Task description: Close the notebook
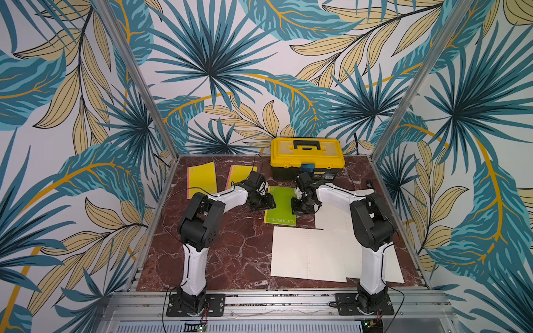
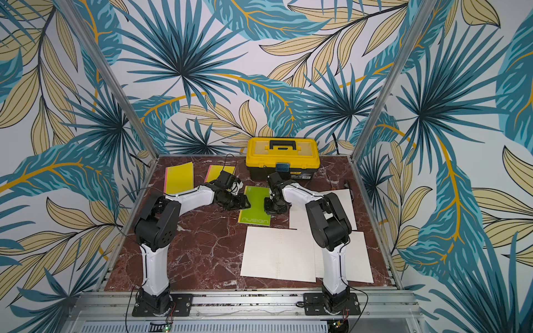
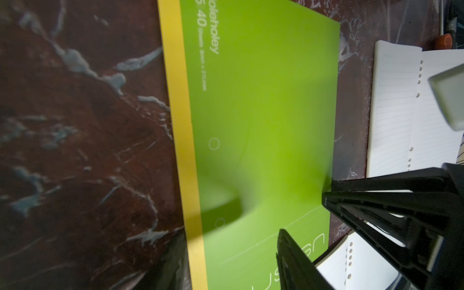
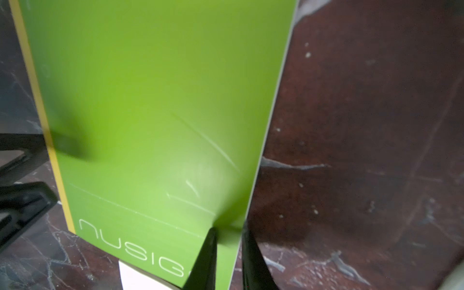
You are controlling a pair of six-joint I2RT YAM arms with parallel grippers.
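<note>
A green notebook [image 1: 283,201] lies with its cover flat and shut on the table between both arms. Its yellow spine [image 3: 179,111] runs along the left side. At that side my left gripper is open, one finger beyond the spine and the other over the cover. My right gripper is at the notebook's right edge near the lower corner, its fingers slightly apart with the edge line between them. Neither appears clamped on the cover; whether the right fingertips touch it is unclear. Open notebooks with white lined pages [image 1: 294,252] lie in front and to the right.
Two yellow notebooks [image 1: 201,178] lie at the back left, and a yellow and black toolbox [image 1: 308,152] stands behind the green notebook. More white pages [image 1: 333,217] spread beneath the right arm. The front left of the table is clear.
</note>
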